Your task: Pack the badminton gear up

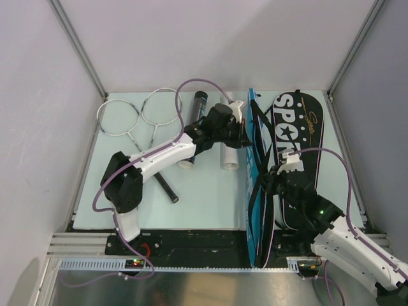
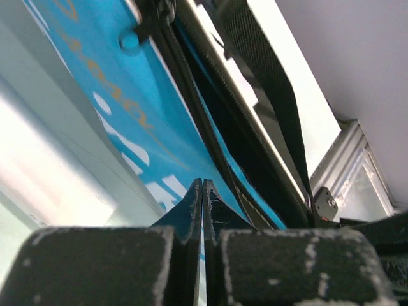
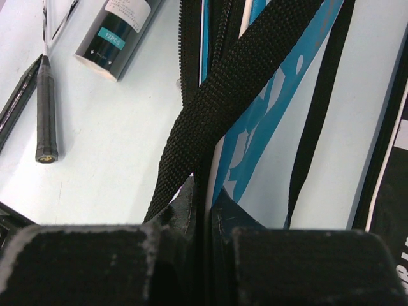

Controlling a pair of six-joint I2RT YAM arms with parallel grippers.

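Observation:
A long blue bag with black straps and trim stands on edge, stretched from the back of the table past its front edge. My right gripper is shut on the bag's edge, where a black strap and pale piping run between its fingers. Further back, my left gripper is at the bag's left side. In the left wrist view its fingertips meet in front of the blue panel, shut, with nothing showing between them. Two rackets lie at the left, one with a dark handle.
A dark shuttlecock tube and a pale tube lie left of the bag. The black racket bag marked SPORT lies flat at the right. The white table's front middle is otherwise bare.

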